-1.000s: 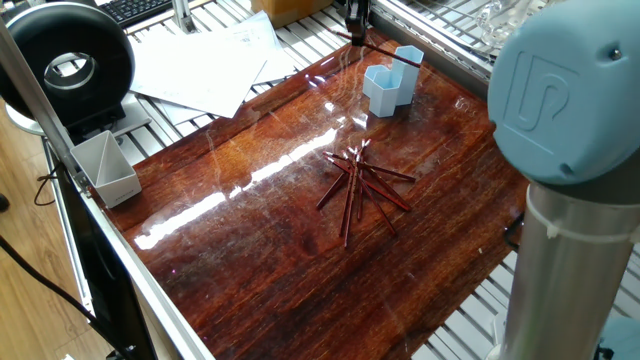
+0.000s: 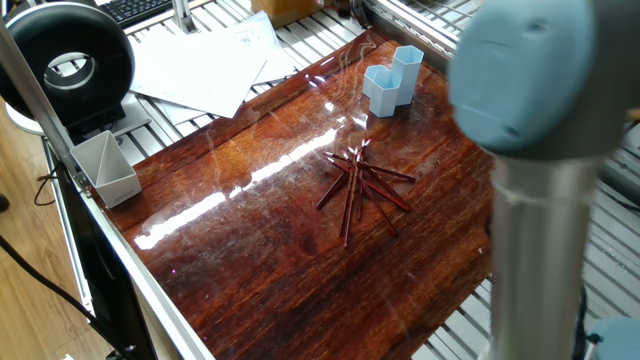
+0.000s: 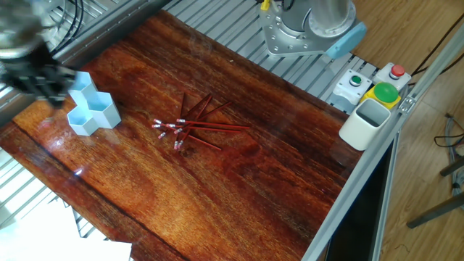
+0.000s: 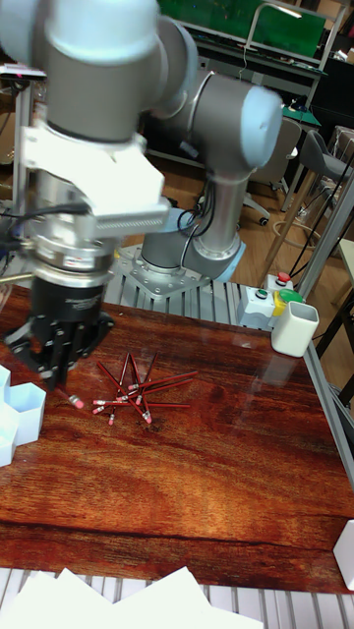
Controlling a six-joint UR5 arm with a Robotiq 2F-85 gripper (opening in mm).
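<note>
Several dark red pencils lie crossed in a loose pile (image 2: 358, 185) on the glossy wooden board, their eraser ends bunched together. A light blue holder of three joined hexagonal cups (image 3: 81, 119) stands upright near the board's edge. My gripper (image 4: 54, 379), dark and blurred, hangs beside the holder in exterior view 3. From its fingertips juts the pink eraser end of one pencil (image 4: 74, 400), so it appears shut on that pencil; the remaining length is hard to make out. Exterior view 2 shows the gripper (image 3: 56, 98) only as a blur over the holder's side.
A white container (image 2: 107, 172) sits at the board's far corner from the arm. Another white cup (image 3: 362, 127) stands beside the button boxes (image 3: 384, 90). White papers (image 2: 205, 65) lie past the board's edge. Much of the board is bare.
The arm's blue joint has shifted and blurred.
</note>
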